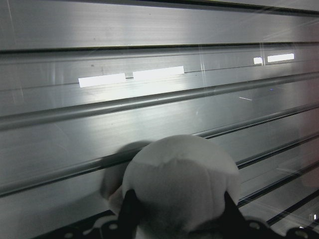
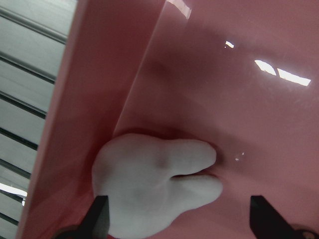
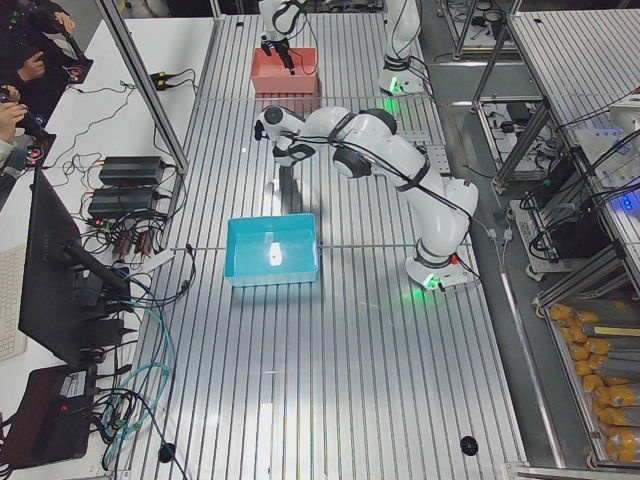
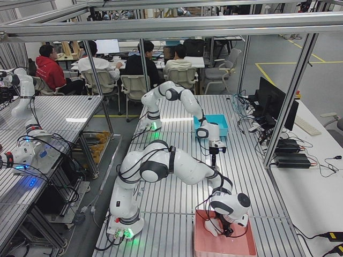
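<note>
A white soft plush (image 1: 177,184) is in my left gripper, shut on it above the slatted table, in the left wrist view. In the right wrist view, my right gripper stands open above a second white plush (image 2: 134,179) with two long lobes, lying against the wall inside the pink bin (image 2: 84,74). In the camera right view the right gripper reaches down into that pink bin (image 4: 244,249).
A cyan bin (image 3: 235,250) stands empty on the slatted table, beyond the left arm from the pink bin. A monitor (image 3: 55,270), cables and power units line the table's side. The table in front of the cyan bin is clear.
</note>
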